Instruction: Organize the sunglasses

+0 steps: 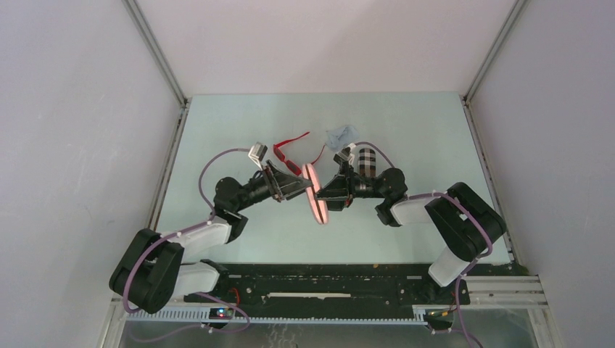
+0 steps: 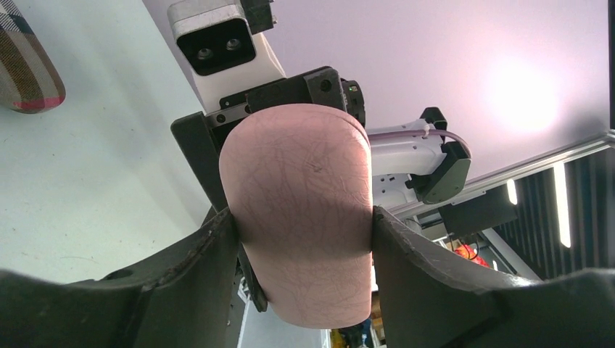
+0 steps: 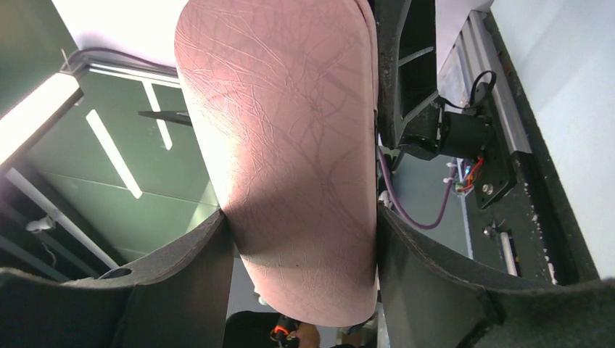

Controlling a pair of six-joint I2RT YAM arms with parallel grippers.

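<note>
Between the two arms, above the table, a pink glasses case (image 1: 319, 212) stands on edge. My left gripper (image 1: 309, 185) is shut on it from the left, and its pads press both sides of the case (image 2: 297, 181) in the left wrist view. From the right, my right gripper (image 1: 319, 194) is shut on the same case (image 3: 290, 145). A dark line runs along the case's middle in the top view. Behind it, the red sunglasses (image 1: 279, 152) lie on the table with arms unfolded, one lens partly near the case's top end.
A light blue cloth (image 1: 341, 135) lies behind the right gripper. Beside the right arm is a plaid case (image 1: 368, 163), also seen as a plaid end (image 2: 32, 76) in the left wrist view. The table (image 1: 428, 130) is clear at both far sides.
</note>
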